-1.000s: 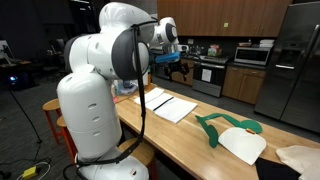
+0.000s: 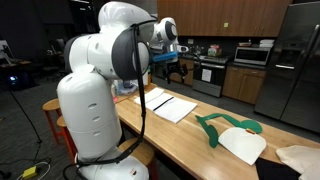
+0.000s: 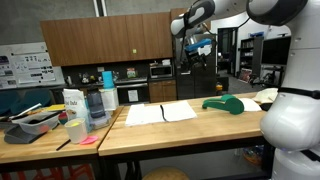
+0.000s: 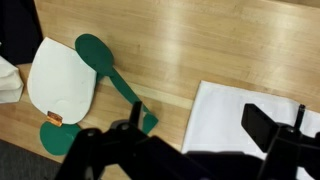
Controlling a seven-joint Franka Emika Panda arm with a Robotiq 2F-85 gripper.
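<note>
My gripper hangs high above the wooden table, its dark fingers (image 4: 262, 128) spread wide with nothing between them. Seen from the side, the gripper (image 2: 177, 72) is well clear of everything on the tabletop. Beneath it in the wrist view are a long green spoon-shaped piece (image 4: 96, 52) at left and a white cloth (image 4: 222, 115) at right. A slim black item (image 4: 299, 116) lies on the cloth. Left of the green piece lies a white rounded flat piece (image 4: 60, 78), with another green piece (image 4: 58, 138) at its lower end.
A black cloth (image 2: 275, 170) and a pale flat piece (image 2: 300, 157) occupy the table's near right end. Containers, including a white cup (image 3: 76, 130), crowd a side counter. Bare wood (image 4: 190, 45) shows between the spoon-shaped piece and the white cloth.
</note>
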